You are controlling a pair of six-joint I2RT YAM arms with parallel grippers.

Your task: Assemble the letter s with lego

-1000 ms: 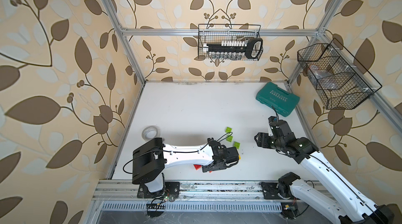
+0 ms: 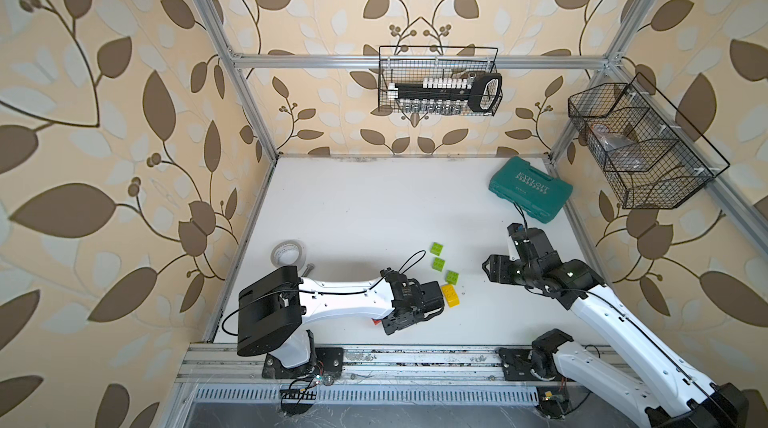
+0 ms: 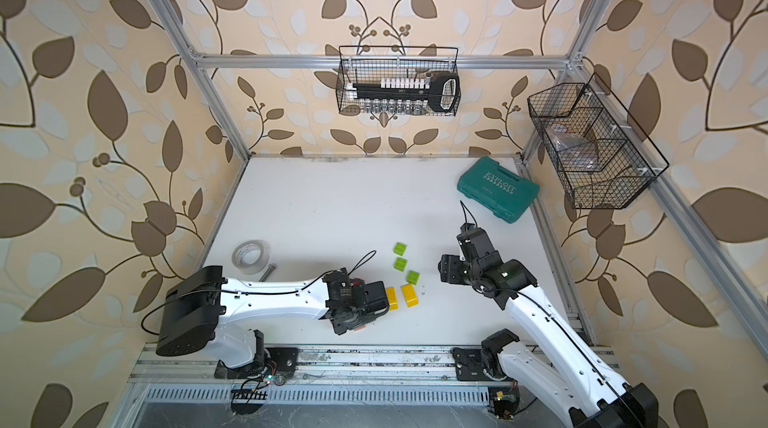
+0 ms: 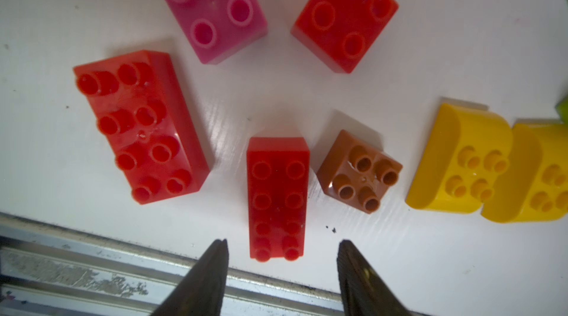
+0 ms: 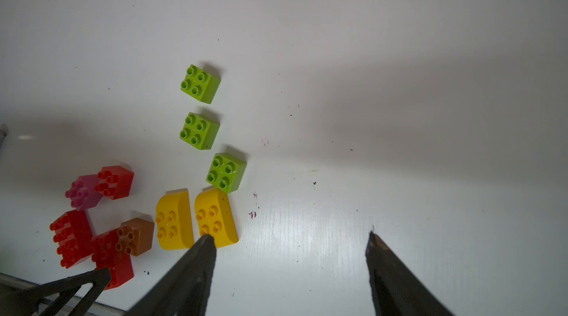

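My left gripper is open above the near part of the table, its fingers on either side of the near end of a red long brick [image 4: 278, 197], nothing gripped. Around that brick lie another red long brick [image 4: 142, 126], a pink brick [image 4: 216, 8], a red square brick [image 4: 346, 17] and a brown brick [image 4: 359, 172]. Two yellow curved bricks, one [image 5: 174, 220] beside the other [image 5: 216, 216], and three green bricks, including the farthest [image 5: 200, 83], lie loose to the right. My right gripper hangs open and empty over bare table.
A tape roll [image 2: 287, 253] lies at the left, with a small grey rod [image 3: 268, 272] near it. The green case [image 2: 531, 189] stands at the back right. Open table stretches behind the bricks, and the metal rail [image 2: 416, 356] runs along the front.
My left arm has shifted left, uncovering a yellow brick in the top left view. The right gripper has moved slightly left. The bricks that show in both frames look unmoved.
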